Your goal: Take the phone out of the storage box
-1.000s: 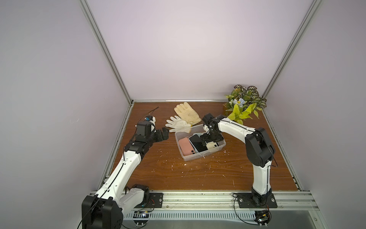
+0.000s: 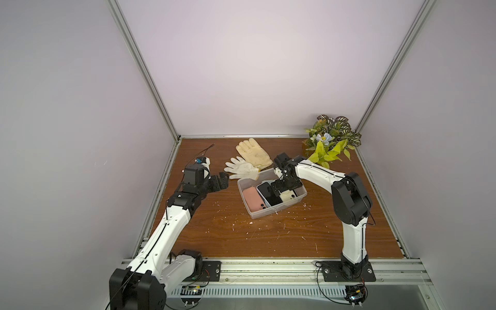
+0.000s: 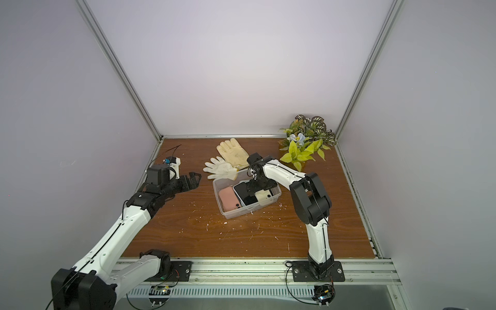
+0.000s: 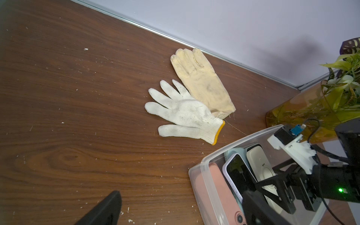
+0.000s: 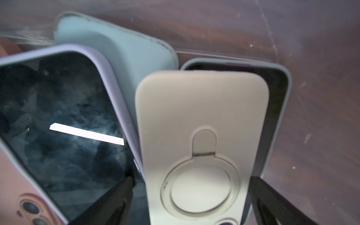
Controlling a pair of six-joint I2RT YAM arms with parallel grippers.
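Note:
The clear plastic storage box (image 2: 279,209) sits mid-table, holding several phones. A cream phone (image 5: 202,101) with a ring on its back lies over a dark-screened phone (image 5: 277,93) at the box's right side. My right gripper is down in the box, open, its fingers on either side of the cream phone; contact is unclear. To the left lie a lilac-edged phone (image 5: 75,97) screen up, a light blue one (image 5: 123,48) partly beneath it, and a pink one (image 4: 221,191). My left gripper (image 2: 223,180) hangs open and empty, left of the box.
A white glove (image 4: 191,116) and a beige glove (image 4: 206,82) lie behind the box. The potted plant (image 2: 330,142) stands at the back right. Table left and in front of the box is free apart from small scraps.
The box with its phones has shifted slightly to the right and toward the front. My right gripper has moved a little within it; the left arm is almost still.

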